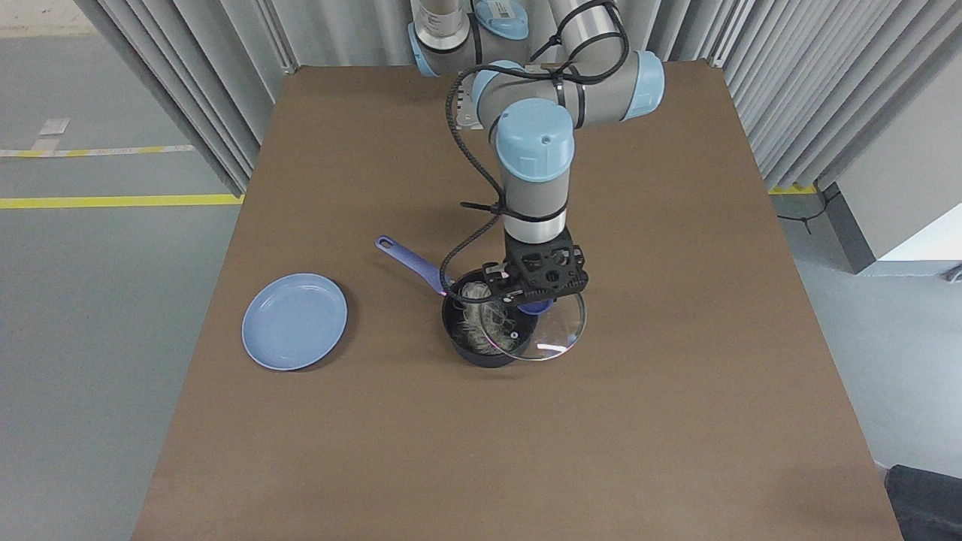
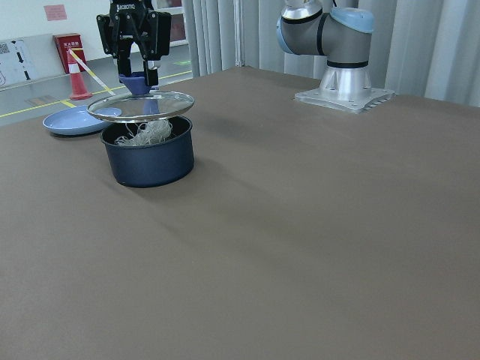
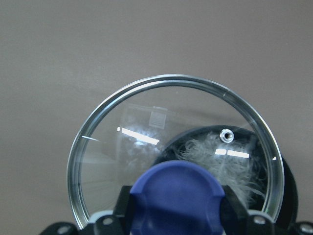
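Note:
A glass lid (image 1: 555, 338) hangs over the dark pot (image 1: 464, 347), partly covering it, with my gripper (image 2: 138, 75) shut on its blue knob (image 3: 177, 200). The lid sits just above the rim in the left view. Pale stringy noodles (image 2: 146, 133) lie in the pot, whose purple handle (image 1: 410, 261) points to the back left.
A light blue plate (image 1: 294, 320) lies left of the pot. My own arm (image 2: 345, 79) stands on its base at the back. The front and right of the brown table (image 1: 514, 451) are clear.

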